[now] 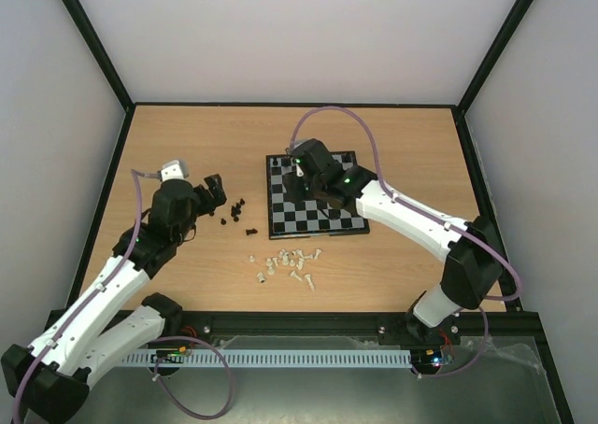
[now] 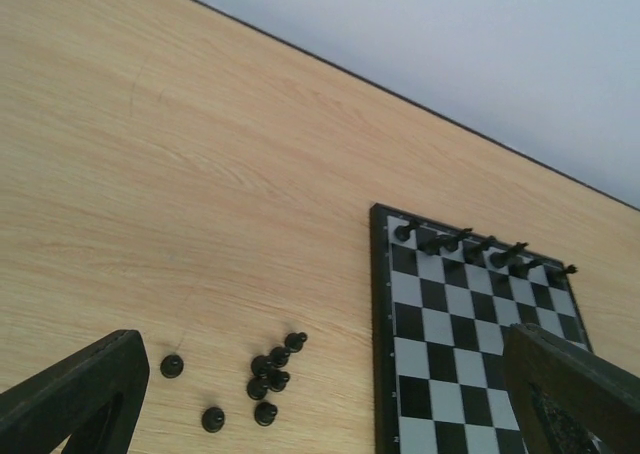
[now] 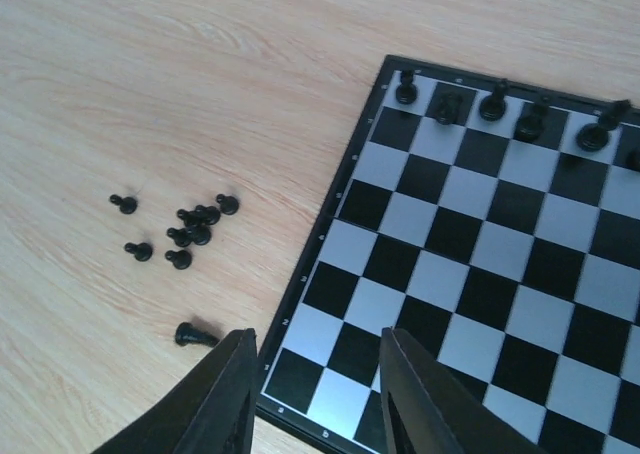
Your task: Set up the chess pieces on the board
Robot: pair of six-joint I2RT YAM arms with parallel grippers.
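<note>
The chessboard [image 1: 318, 220] lies mid-table, with a row of black pieces [image 3: 530, 122] along its far edge. Left of it are several small black pieces [image 3: 198, 232] and a larger one lying on its side [image 3: 195, 335]. White pieces [image 1: 290, 261] lie loose in front of the board. My left gripper hangs open left of the board, nothing between its fingers in view. My right gripper is over the board's left part, fingers apart with nothing seen between them.
Bare tabletop [image 1: 420, 144] surrounds the board at the back and right. Dark frame rails and pale walls border the table.
</note>
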